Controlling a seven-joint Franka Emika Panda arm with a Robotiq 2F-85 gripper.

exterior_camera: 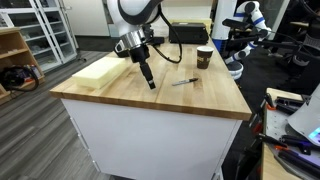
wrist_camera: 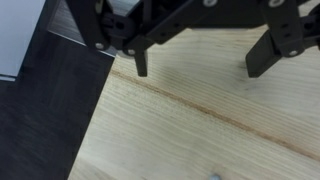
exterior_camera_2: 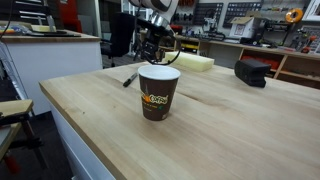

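My gripper is open above the wooden tabletop, its two dark fingers well apart with only bare wood showing between them. In exterior view 1 the black gripper body hangs over the left-middle of the table, left of a thin dark tool with a light end (exterior_camera: 185, 81), perhaps a marker or knife. That tool (exterior_camera_2: 131, 78) lies flat behind the cup in exterior view 2. A brown paper cup with a white rim (exterior_camera_2: 157, 95) stands upright, and nothing touches it. At the wrist view's bottom edge a small bluish-grey tip (wrist_camera: 215, 177) shows, too little to identify.
A pale yellow block (exterior_camera: 98, 73) rests at the table's left end. A dark, soft-looking object (exterior_camera_2: 252, 72) sits near the far edge. The wooden tabletop (exterior_camera: 220, 95) is clear at the front right. Past the near edge is dark floor (wrist_camera: 60, 110).
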